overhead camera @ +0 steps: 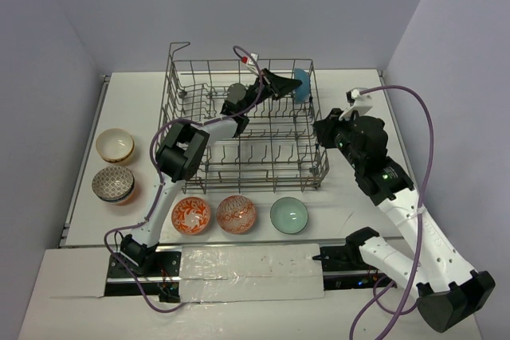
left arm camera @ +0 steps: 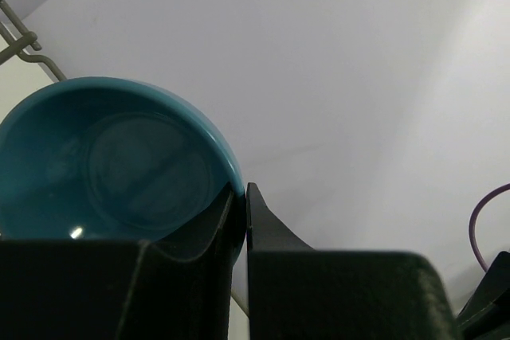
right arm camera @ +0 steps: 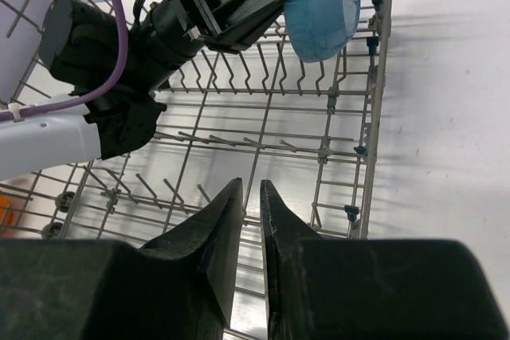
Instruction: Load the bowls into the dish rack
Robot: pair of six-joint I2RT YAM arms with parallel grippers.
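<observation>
The blue bowl (overhead camera: 303,87) is on edge at the back right corner of the wire dish rack (overhead camera: 320,171). Its rim is pinched by my left gripper (overhead camera: 296,85), which is shut. Up close in the left wrist view, the inside of the blue bowl (left arm camera: 135,157) faces the camera, its rim between the black fingers. My right gripper (overhead camera: 319,130) hovers by the rack's right side. In the right wrist view the right gripper is shut over the rack, nothing visible between its tips. Whether the bowl touches the wires cannot be told.
In front of the rack sit an orange-patterned bowl (overhead camera: 191,216), a reddish bowl (overhead camera: 237,214) and a green bowl (overhead camera: 288,216). Left of it are a cream bowl (overhead camera: 115,144) and a dark-patterned bowl (overhead camera: 113,184), each apparently stacked. The rack's middle and right rows look empty.
</observation>
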